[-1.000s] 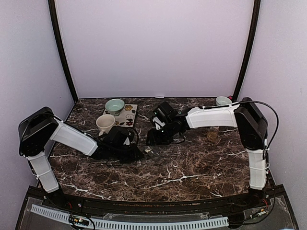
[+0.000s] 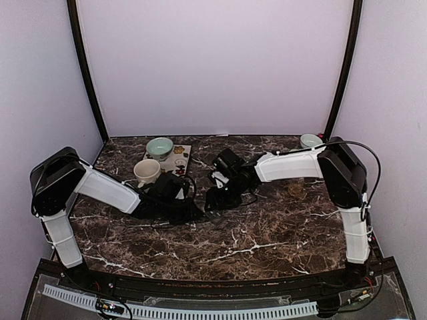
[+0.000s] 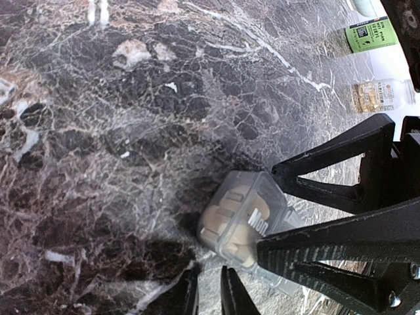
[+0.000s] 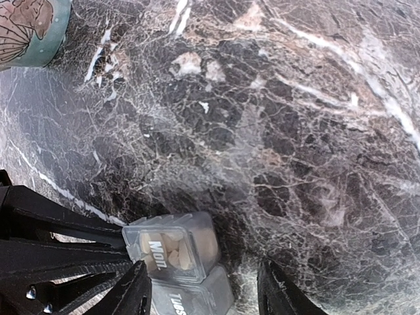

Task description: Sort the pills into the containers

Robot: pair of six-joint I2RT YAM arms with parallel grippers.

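Note:
A clear pill organizer with a "Mon" compartment (image 4: 167,252) holding pale pills and a "Tues" compartment (image 4: 187,298) lies on the marble table between both grippers, near the centre in the top view. My left gripper (image 2: 199,215) is at its left end, fingers partly apart; whether they grip the box is unclear. My right gripper (image 2: 212,200) hangs just above and beside it, open, its fingertips low at the box in the right wrist view.
A mug (image 2: 147,171), a green bowl (image 2: 159,147) and a patterned board (image 2: 179,161) are at back left. A pale green bowl is at back right. A green-labelled container (image 3: 371,34) and a small bottle (image 3: 374,95) stand aside. The front table is clear.
Both arms have shifted slightly: the left gripper a little rightward, the right one down and toward the front at the organizer, which is now more hidden from above.

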